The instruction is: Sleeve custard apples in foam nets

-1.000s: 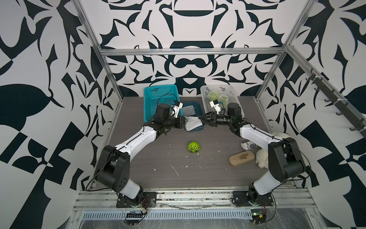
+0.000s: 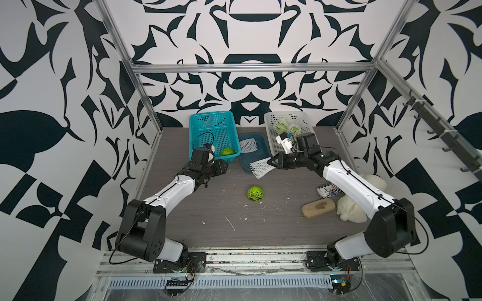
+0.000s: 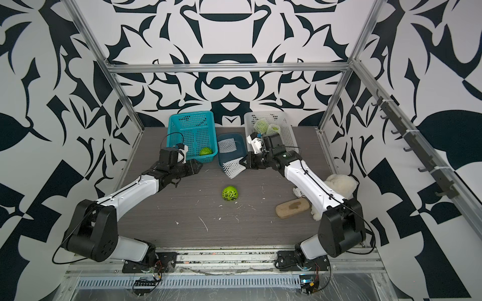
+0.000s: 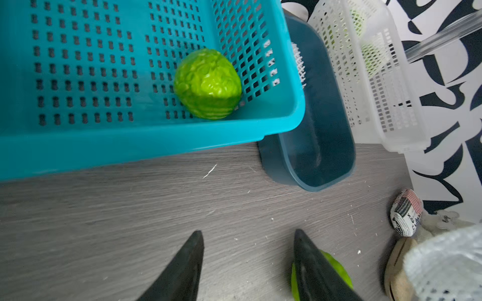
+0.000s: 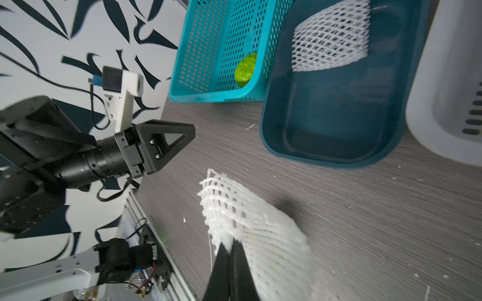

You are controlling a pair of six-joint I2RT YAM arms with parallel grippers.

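Observation:
A white foam net [image 5: 251,215] hangs flat from my right gripper, whose fingers are shut on its edge. From the top left view, that net [image 2: 261,168] slants down over the table, partly across the blue bin's front. To the left, my left gripper stands open and empty, clear of the net. A green custard apple [image 2: 255,193] sits bare on the table, below and between both grippers. Another custard apple [image 4: 208,84] lies in the teal basket [image 4: 150,133]. A second foam net [image 5: 331,37] rests in the dark blue bin [image 5: 346,163].
At the back right, a white basket [image 2: 310,119] holds netted custard apples [image 3: 261,125]. A tan block [image 2: 318,208], a patterned packet [image 2: 328,190] and a white plush toy [image 2: 352,209] lie at the right. Scraps litter the otherwise clear front table.
My left gripper has come off the foam net and drawn back left. With the net, my right gripper has moved right and slightly toward the front. The apple on the table has stayed put.

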